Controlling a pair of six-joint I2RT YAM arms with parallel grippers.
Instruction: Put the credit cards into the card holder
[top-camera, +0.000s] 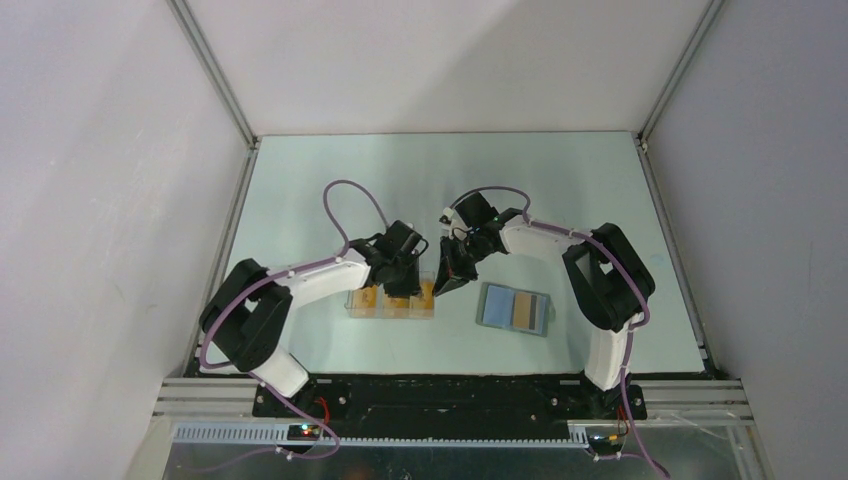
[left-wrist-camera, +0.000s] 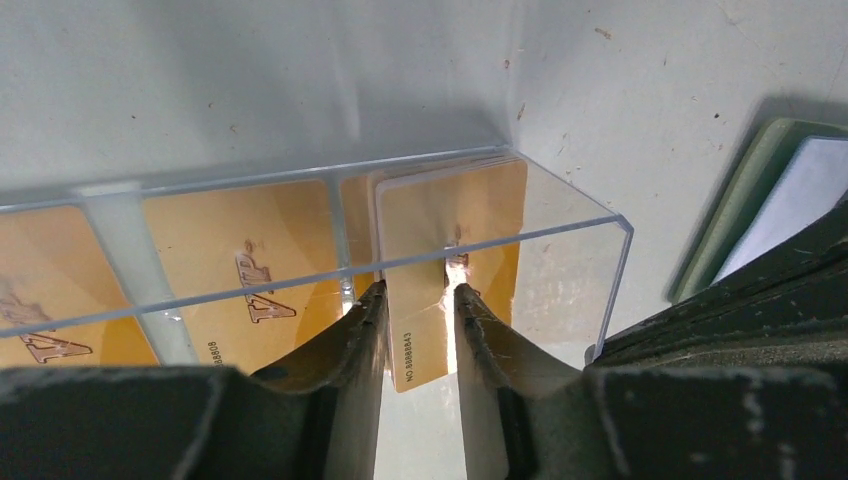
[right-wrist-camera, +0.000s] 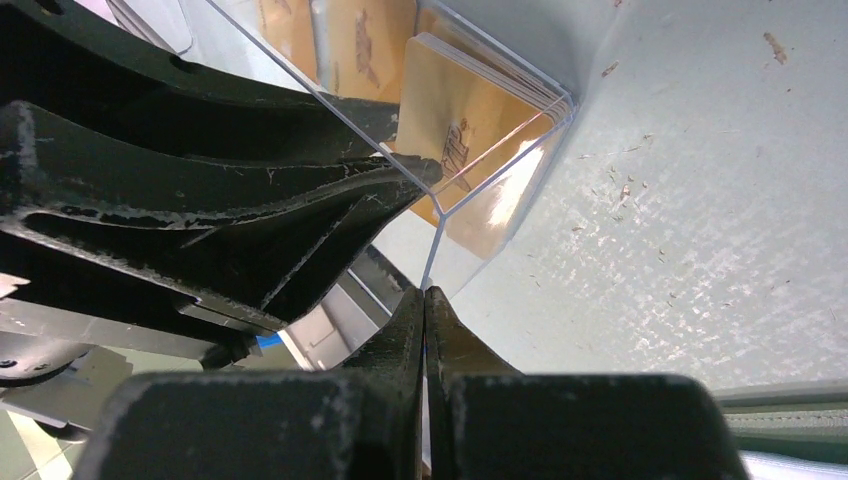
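Gold cards (left-wrist-camera: 490, 205) stand in the compartments of a clear box (top-camera: 390, 318) on the table. In the left wrist view, several are stacked in the right compartment, and a front card (left-wrist-camera: 420, 330) leans out from the rest. My left gripper is over that compartment, its fingers (left-wrist-camera: 480, 330) apart on either side of the front card's lower part. Shut with nothing visible between its fingertips, my right gripper is at the box's near right corner. Right of the box lies a flat green card holder (top-camera: 483, 300) with blue and brown panels.
Both grippers are close together over the box's right end. Behind the arms the white table (top-camera: 570, 170) is clear, and there is free room between the box and the card holder.
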